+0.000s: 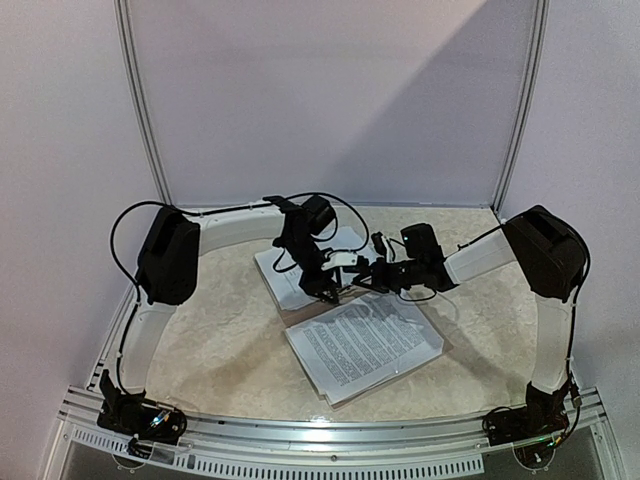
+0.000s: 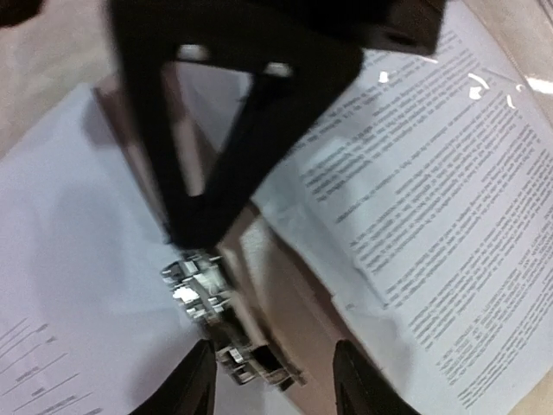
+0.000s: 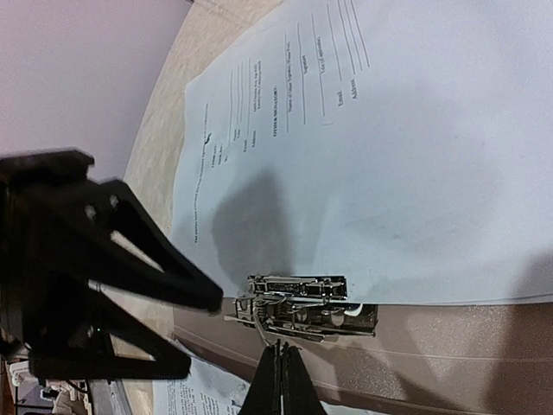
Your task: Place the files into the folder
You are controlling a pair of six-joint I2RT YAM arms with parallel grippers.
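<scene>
An open brownish folder [image 3: 449, 341] lies on the table with a metal clip [image 3: 302, 304] along its spine. Printed sheets [image 1: 365, 345] cover the near half, and white papers [image 3: 389, 190] with form lines cover the far half, their edge up against or under the clip. The fingertips of my left gripper are apart, with the clip's end showing in the gap; whether they touch it, I cannot tell. Nothing shows between the fingers of my right gripper, which is shut with its tips close to the clip's near side.
Both arms meet over the spine, the two grippers very near each other. Bare table [image 1: 220, 350] is free to the left and right of the folder. A metal rail [image 1: 330, 432] runs along the front edge.
</scene>
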